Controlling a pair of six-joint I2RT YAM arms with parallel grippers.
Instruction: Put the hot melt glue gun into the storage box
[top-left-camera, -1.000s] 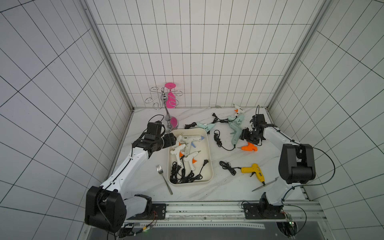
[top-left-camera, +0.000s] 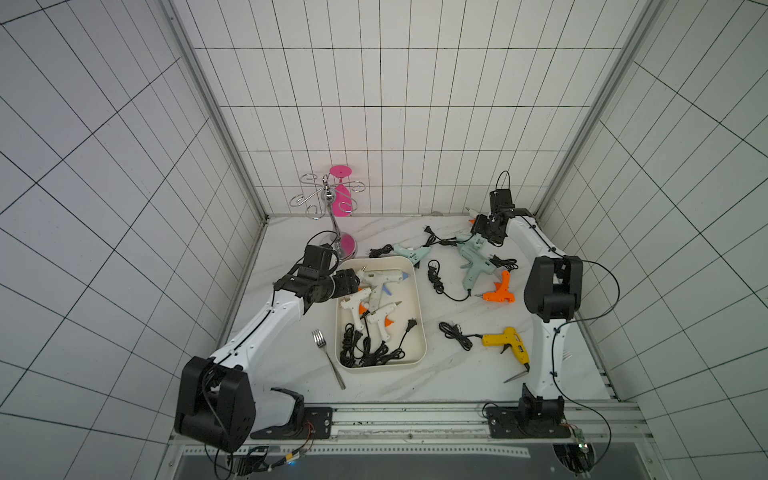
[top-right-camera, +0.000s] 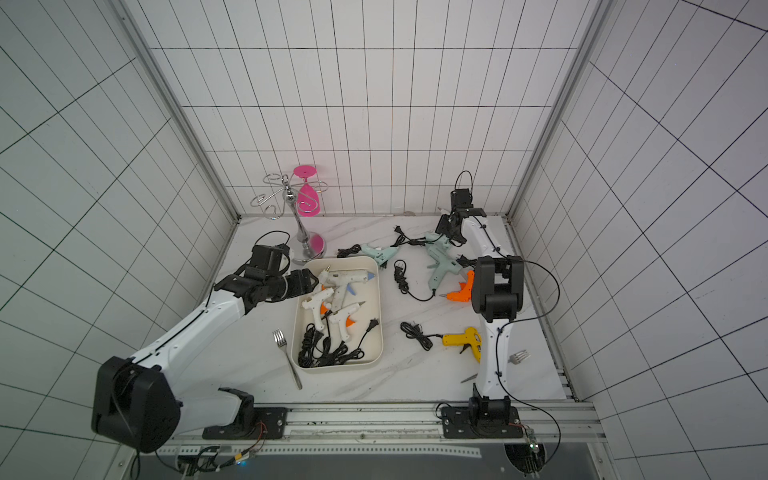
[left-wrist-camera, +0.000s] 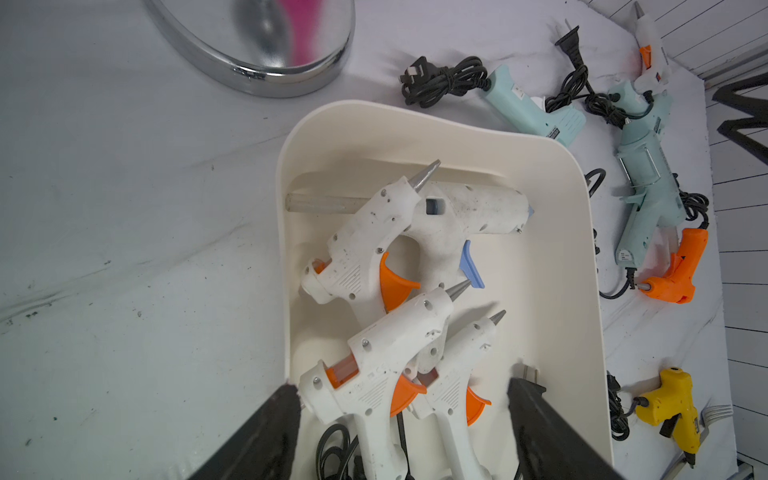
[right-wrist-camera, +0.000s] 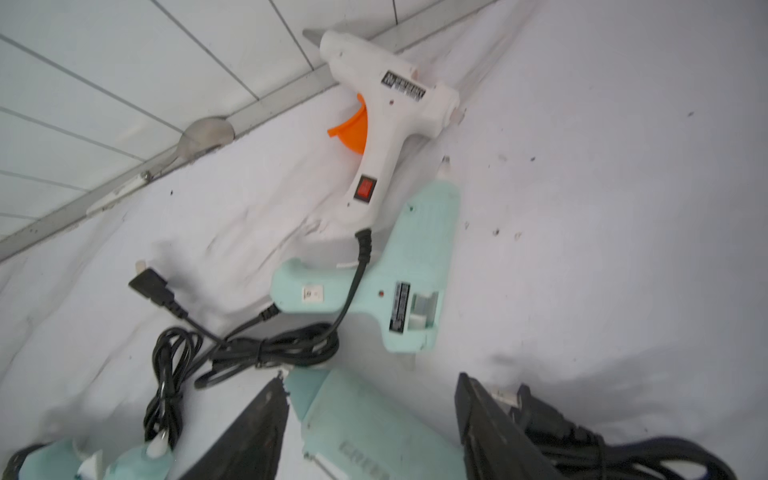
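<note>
The cream storage box (top-left-camera: 418, 320) holds several white glue guns (left-wrist-camera: 392, 344) with their black cords. Over the box's left side hovers my left gripper, its fingers apart and empty. At the back right my right gripper is open above the mint guns, with nothing gripped. Ahead of it in the right wrist view lie a white glue gun (right-wrist-camera: 384, 112) with an orange trigger and a mint gun (right-wrist-camera: 416, 264). The larger mint gun (right-wrist-camera: 376, 432) is partly cut off by the frame. Another mint gun (top-left-camera: 411, 253) rests behind the box.
An orange glue gun (top-left-camera: 499, 289) and a yellow one (top-left-camera: 505, 342) lie on the right of the table. A metal stand (top-left-camera: 333, 216) rises behind the box. A fork (top-left-camera: 326, 356) lies left of it. Black cords (top-left-camera: 436, 276) cross the middle.
My right gripper has moved back and slightly left, from near the orange gun to above the mint guns. The left gripper has shifted slightly right, over the box edge.
</note>
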